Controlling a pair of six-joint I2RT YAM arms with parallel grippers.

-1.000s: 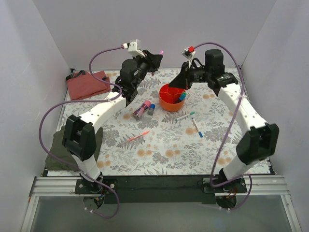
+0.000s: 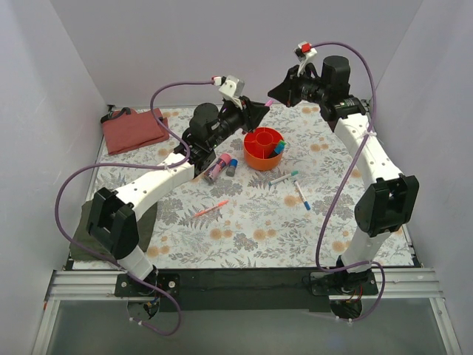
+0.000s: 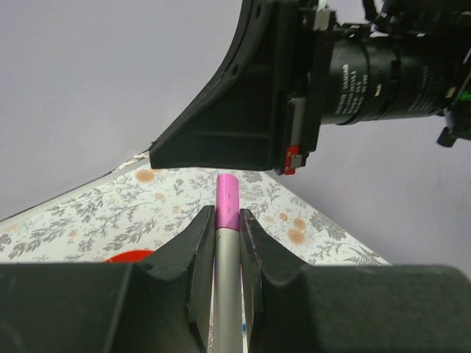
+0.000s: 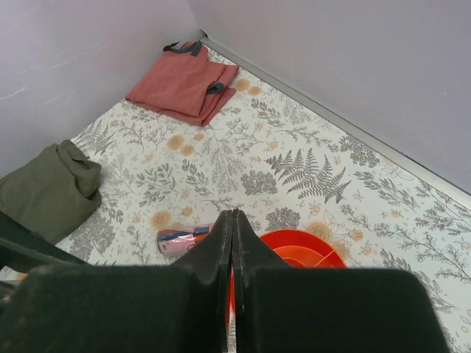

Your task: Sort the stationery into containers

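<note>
A white marker with a pink cap stands between the fingers of my left gripper, cap outward. In the top view that gripper is above the back of the orange round container. My right gripper, shut with nothing visible between its fingers, points at the cap from the right; whether they touch, I cannot tell. The divided container holds a teal-capped item. A green marker, a blue-tipped marker and an orange-red marker lie on the table.
Left of the orange container is a clear holder with pink inside, beside a small blue-ended item. A red folded cloth lies at the back left, and a dark green cloth at the front left. The front middle is bare.
My left gripper has come right and toward the container with the pink-capped marker, which now points at the right gripper. The right gripper moved back and right.
</note>
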